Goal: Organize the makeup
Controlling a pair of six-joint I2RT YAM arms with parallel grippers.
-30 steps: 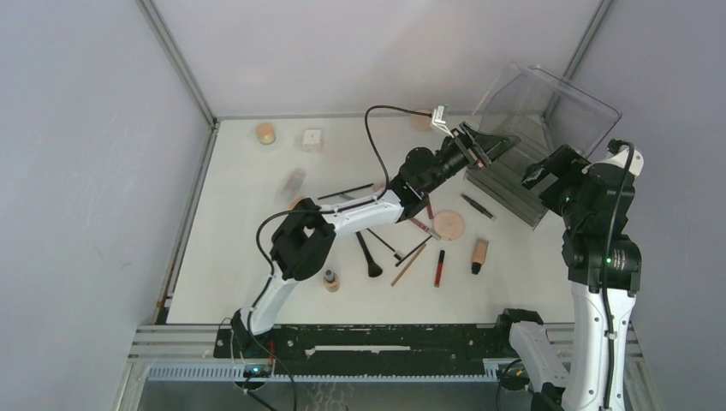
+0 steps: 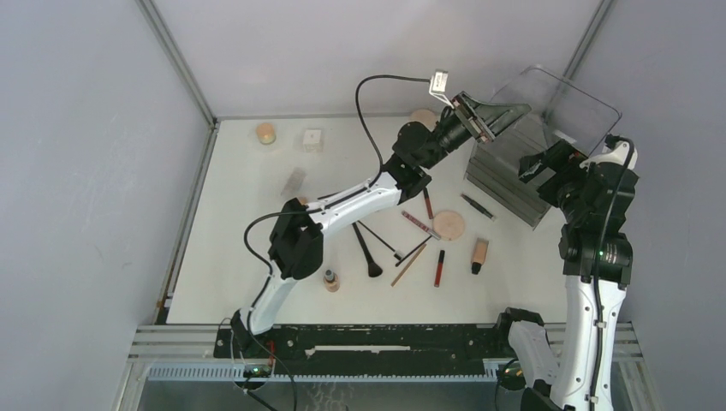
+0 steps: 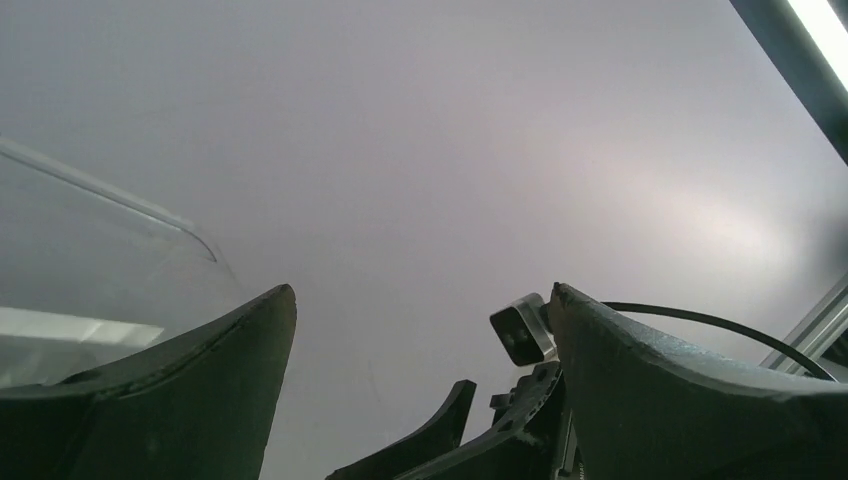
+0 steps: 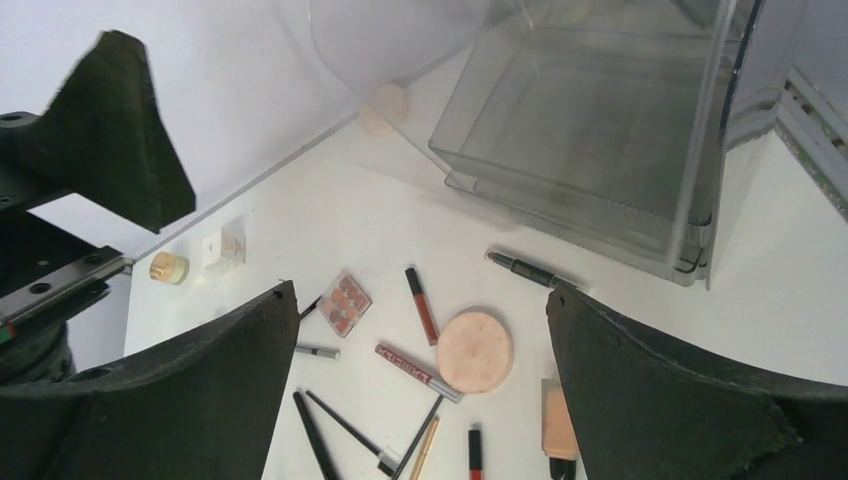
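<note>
Loose makeup lies on the white table: a round compact (image 2: 449,224), a foundation tube (image 2: 479,254), a red lip gloss (image 2: 439,268), a dark pencil (image 2: 477,206), a fluffy brush (image 2: 374,269), a small palette (image 4: 344,303), a bottle (image 2: 331,282), a cream jar (image 2: 264,134) and a white box (image 2: 312,140). A clear acrylic organizer (image 4: 590,120) stands at back right. My left gripper (image 2: 504,122) is open, raised beside the organizer's upper lid. My right gripper (image 2: 554,159) is open over the organizer's right part, nothing visible between its fingers.
Grey walls surround the table (image 2: 214,240) on the back and sides, with metal rails along the edges. The table's left side is mostly bare. Both arms reach across the right half, and the left arm hides part of the middle.
My left gripper has risen and shifted toward the upper right, toward the organizer's lid. The right arm has shifted slightly to the left.
</note>
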